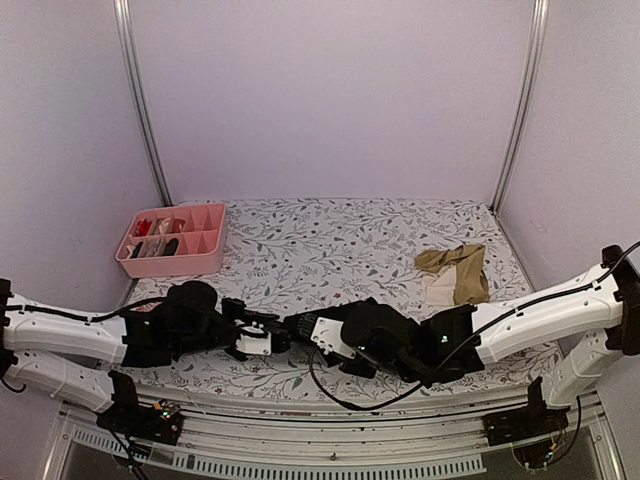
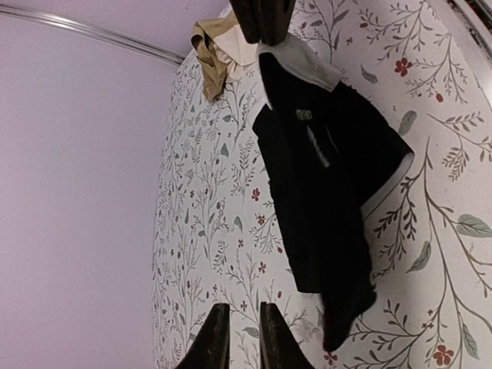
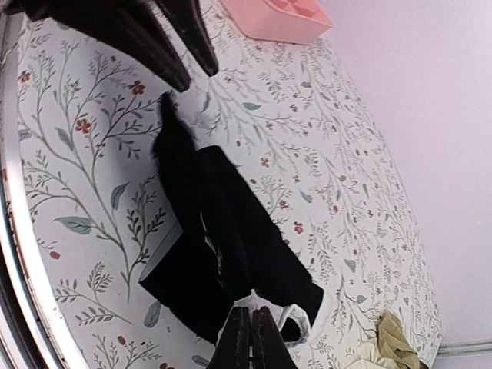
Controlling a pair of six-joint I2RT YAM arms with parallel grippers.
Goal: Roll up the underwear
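Note:
The black underwear point(image 2: 315, 184) lies on the floral-patterned table, a long strip of it raised or folded over the flat part, its pale waistband point(image 3: 292, 315) at one end. My right gripper is shut at that end, apparently pinching the fabric, as both wrist views show. My left gripper stands part open over the far end of the strip, its fingertips apart with nothing visibly between them. In the top view both grippers largely hide the underwear.
A pink divided box point(image 1: 175, 240) stands at the back left. A tan and white cloth point(image 1: 460, 275) lies at the right. The back middle of the table is clear.

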